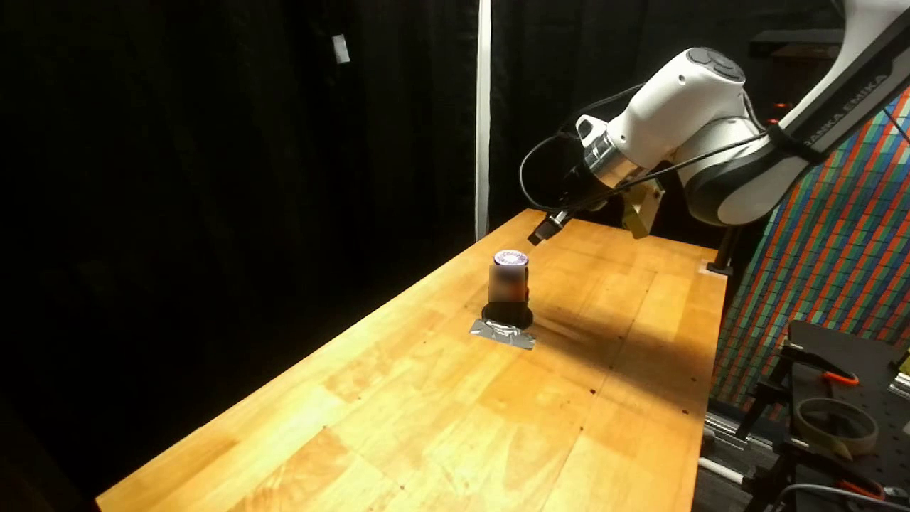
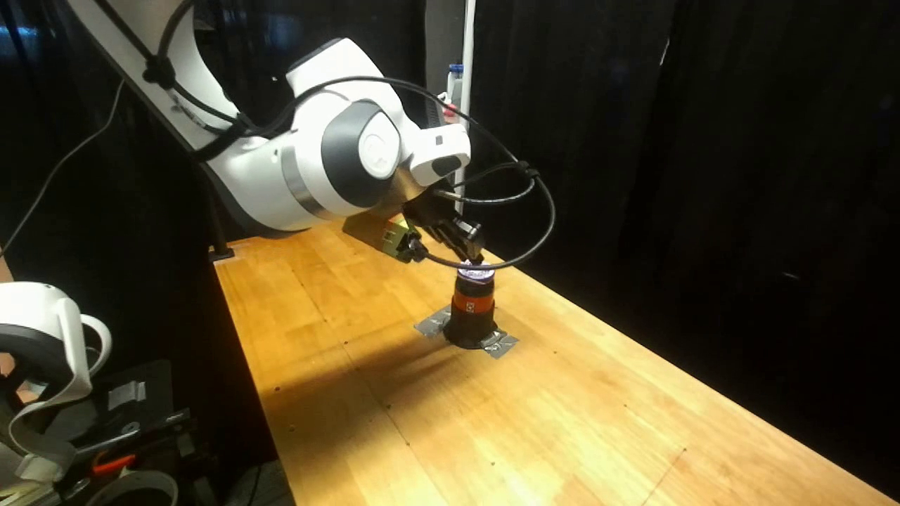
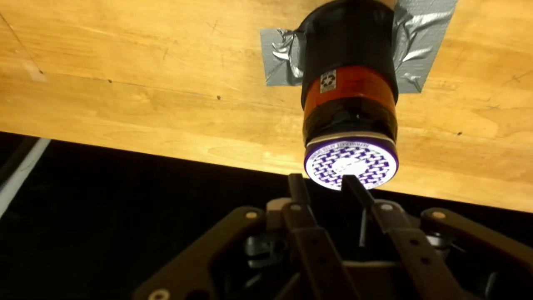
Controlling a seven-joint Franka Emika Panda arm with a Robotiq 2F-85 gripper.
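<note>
A dark jar (image 1: 509, 286) with an orange band stands upright on the table. Its round lid (image 3: 352, 161), white with a purple pattern and purple rim, faces up. Around its lower part is a black holder (image 2: 470, 329), fixed down with grey tape (image 3: 422, 42). My gripper is part open; in the wrist view a gap shows between its fingertips, with the near edge of the lid behind them. In exterior view 1 the fingers (image 1: 542, 232) hang tilted, above and to the right of the lid, apart from it. Nothing is held.
Bare wooden table (image 1: 367, 427) stretches out in front of the jar. A black cable (image 2: 553, 219) loops out from the arm near the gripper. Beside the table, a dark side stand holds a tape roll (image 1: 834, 425).
</note>
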